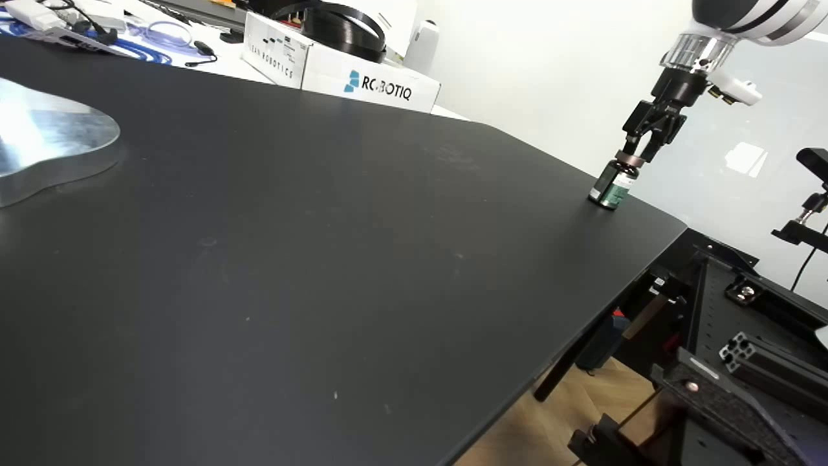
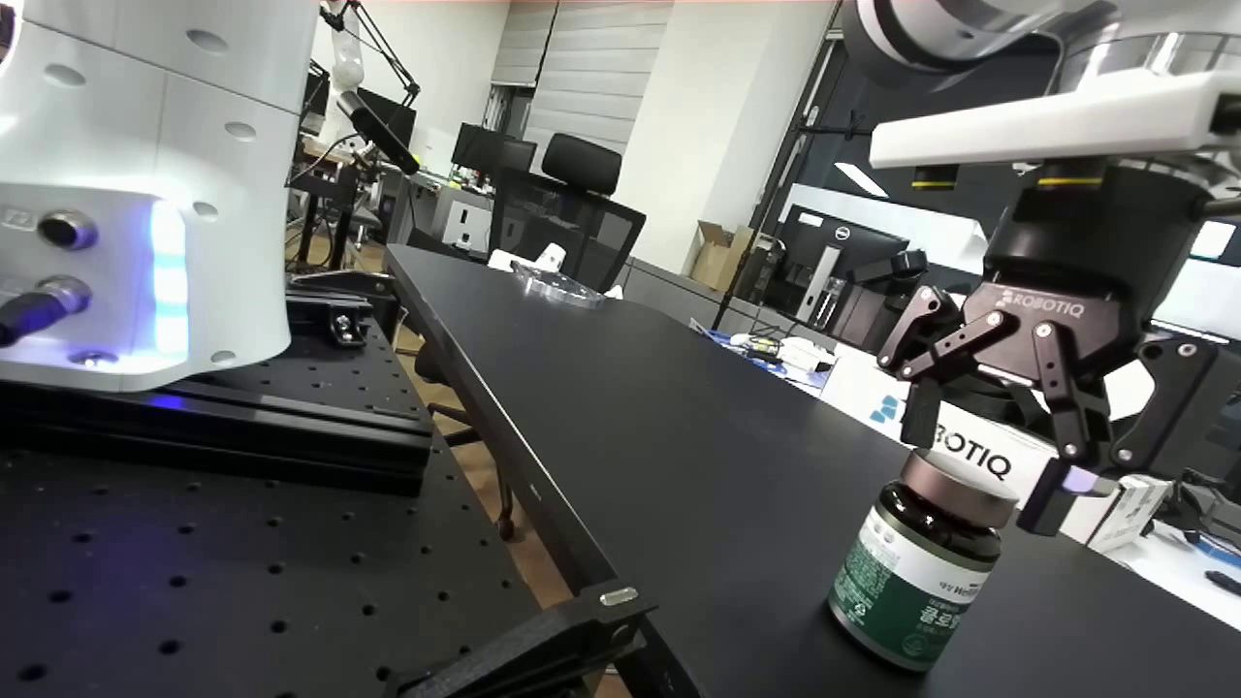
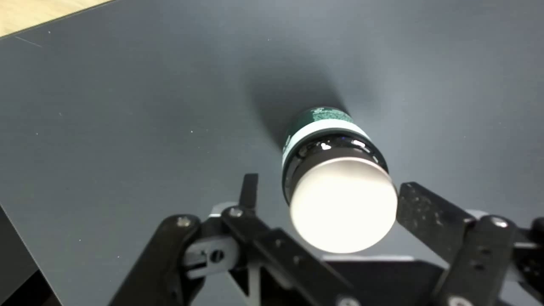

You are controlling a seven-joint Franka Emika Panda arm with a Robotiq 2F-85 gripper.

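Note:
A dark jar with a green and white label and a brownish cap stands on the black table, near its far right corner in exterior view 1. My gripper is over the jar, its fingers apart at cap height. From the wrist view, the pale top of the cap shows between the fingers of my gripper. A clear gap separates the left finger from the cap. The right finger is close against the cap's edge; whether it touches, I cannot tell.
At the far left of the table lies a shiny metal plate. A white Robotiq box stands beyond the back edge. The table edge runs near the jar. Most of the tabletop is bare.

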